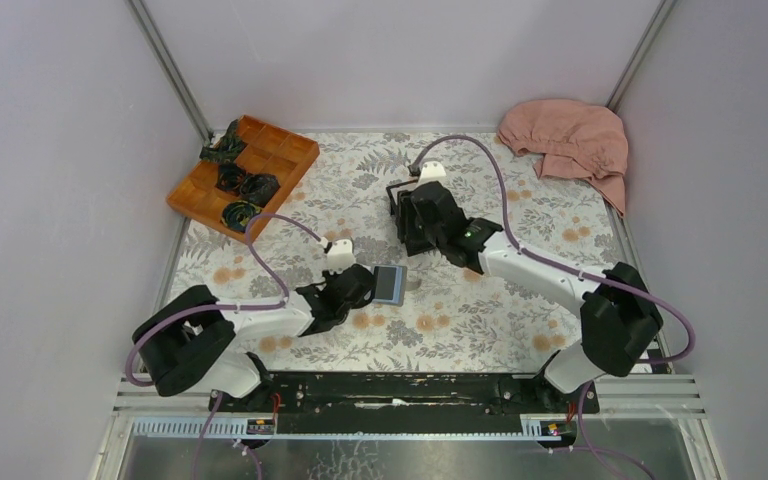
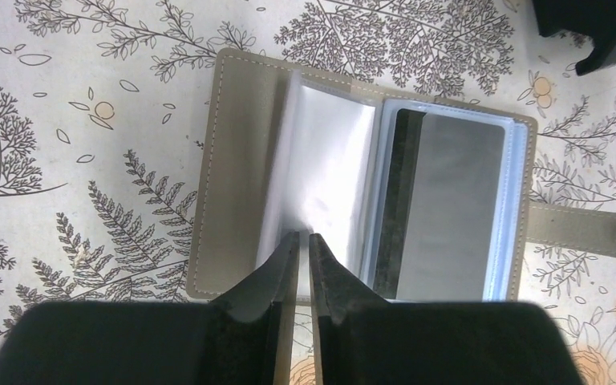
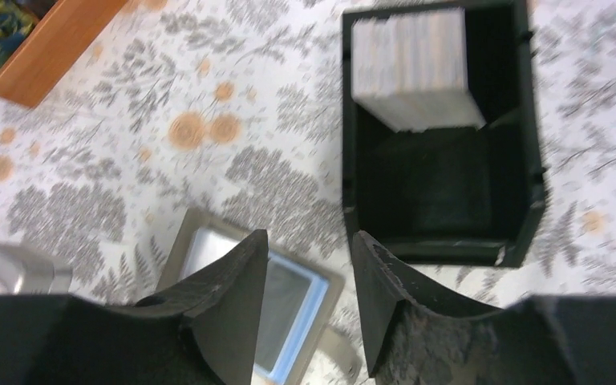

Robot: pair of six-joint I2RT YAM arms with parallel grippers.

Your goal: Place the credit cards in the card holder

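Note:
The open card holder [image 2: 237, 176], taupe with clear sleeves, lies flat on the table. A grey card with a dark stripe [image 2: 453, 208] shows on its right half, while a clear sleeve [image 2: 333, 160] stands partly raised along the middle. My left gripper hovers at that sleeve, its fingertips narrowly apart with nothing visible between them; contact is unclear. Farther back, a black box [image 3: 425, 188] holds a stack of whitish cards [image 3: 409, 68]. In the right wrist view my right gripper is wide open and empty, between holder and box.
At the back left is an orange compartment tray [image 1: 290, 145] with dark bundles in it. A pink cloth [image 1: 565, 140] lies at the back right. The holder's snap strap [image 2: 585, 228] sticks out to its right. The patterned table is bare at the right front.

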